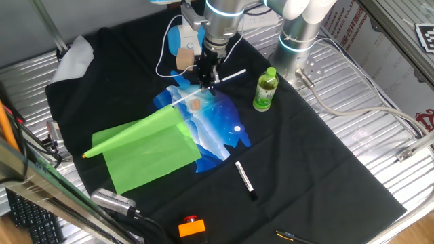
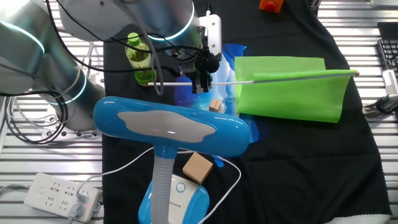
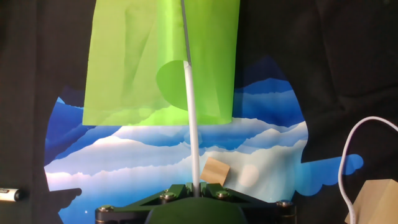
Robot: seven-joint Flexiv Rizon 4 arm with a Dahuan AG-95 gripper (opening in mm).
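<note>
My gripper (image 1: 209,83) is shut on the white pole (image 3: 192,124) of a green flag. In the wrist view the pole runs straight up from between the fingers to the cloth. The green flag cloth (image 1: 150,152) lies spread over the black tablecloth, overlapping a blue cloud-patterned sheet (image 1: 220,122). Its rolled edge surrounds the far part of the pole, whose tip (image 2: 357,74) shows past the cloth. On the other side of my gripper, the pole's free end points toward the green bottle (image 1: 266,89). A small wooden block (image 3: 216,170) sits on the sheet beside the pole.
A blue-and-white lamp (image 2: 171,126) with a cable and a larger wooden block (image 2: 198,167) stand near the arm. A marker (image 1: 245,179), a pen (image 1: 293,237) and a red-topped orange box (image 1: 192,227) lie toward the front. The right front cloth is mostly bare.
</note>
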